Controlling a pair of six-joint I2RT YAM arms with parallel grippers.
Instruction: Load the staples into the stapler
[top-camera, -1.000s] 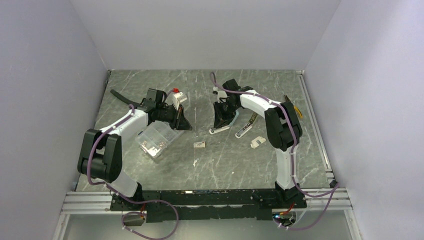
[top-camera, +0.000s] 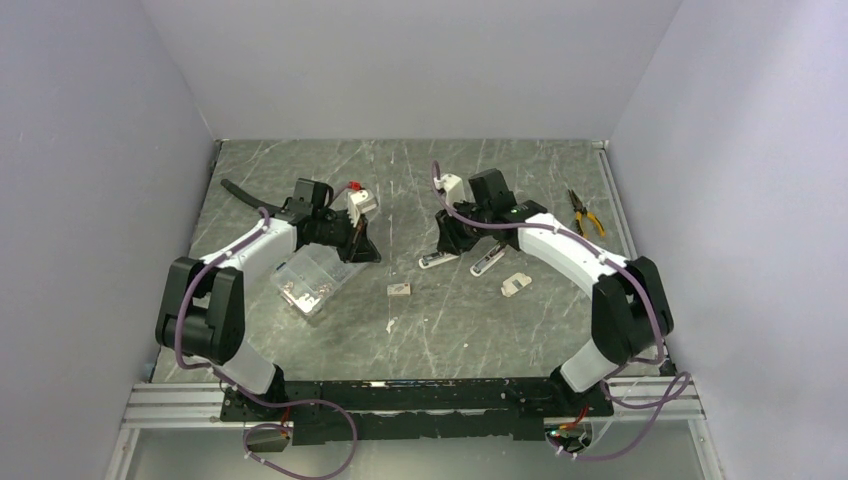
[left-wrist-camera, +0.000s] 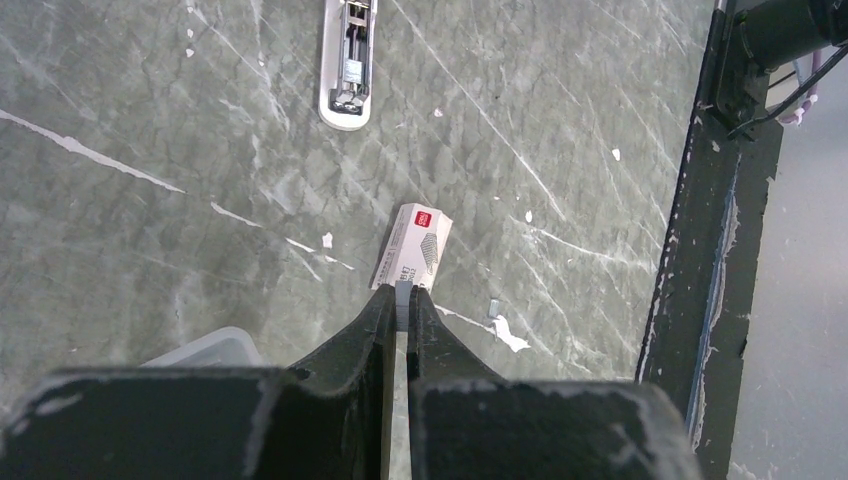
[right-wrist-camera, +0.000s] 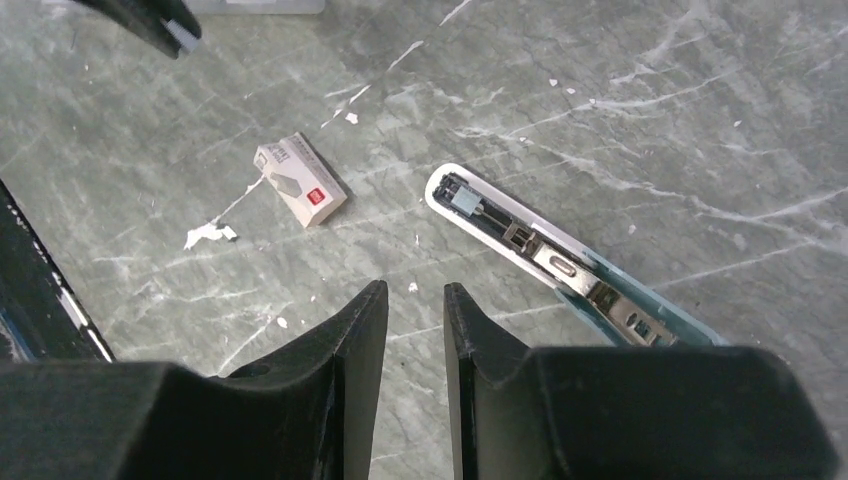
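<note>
The open stapler lies on the marble table, also seen at the top of the left wrist view (left-wrist-camera: 345, 100), its white base and metal channel exposed. My left gripper is shut on a small grey staple strip, held in the air left of the stapler. The small printed staple box (right-wrist-camera: 300, 178) lies between them, nearer the front (top-camera: 398, 289). My right gripper is above the table beside the stapler, fingers apart with nothing visible between them.
A compartment tray (top-camera: 310, 280) sits left. A second long white-based item (top-camera: 485, 262), a flat card (top-camera: 515, 284) and pliers (top-camera: 585, 213) lie right. Small white scraps lie near the box. The front middle is fairly clear.
The right arm has swung toward the front right, its gripper shifting slightly right over the stapler. The left arm is practically unchanged.
</note>
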